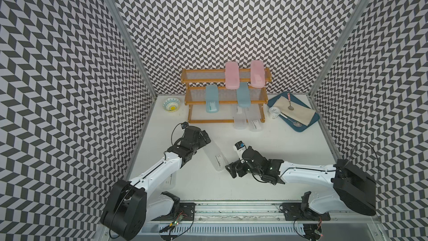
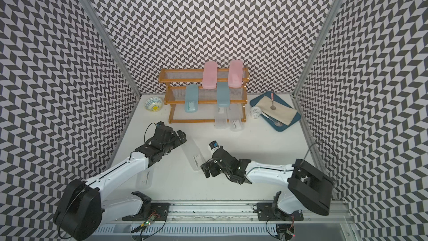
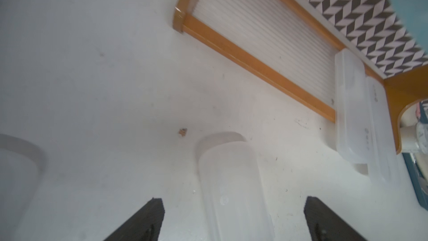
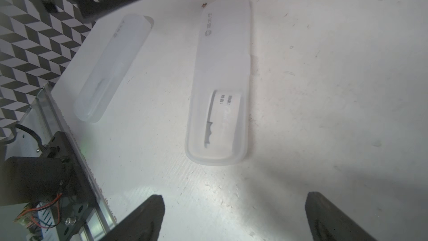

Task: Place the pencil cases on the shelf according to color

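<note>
A translucent white pencil case (image 4: 218, 62) lies on the table between my grippers; my left gripper (image 1: 203, 137) is over its far end, open with nothing between its fingers. My right gripper (image 1: 234, 168) is open beside its near end. A second white case (image 4: 111, 69) lies at the front left. The wooden three-tier shelf (image 1: 200, 120) holds two pink cases (image 1: 231, 75) (image 1: 257, 73) on top, two blue cases (image 1: 212, 98) (image 1: 243, 94) in the middle and two white cases (image 1: 239, 120) (image 1: 254, 124) at the right of the bottom tier.
A patterned bowl (image 1: 171, 104) stands left of the shelf. At the right, a blue tray (image 1: 297, 127) with a cloth and spoons lies beside a small white cup (image 1: 274, 112). The bottom tier's left part is clear.
</note>
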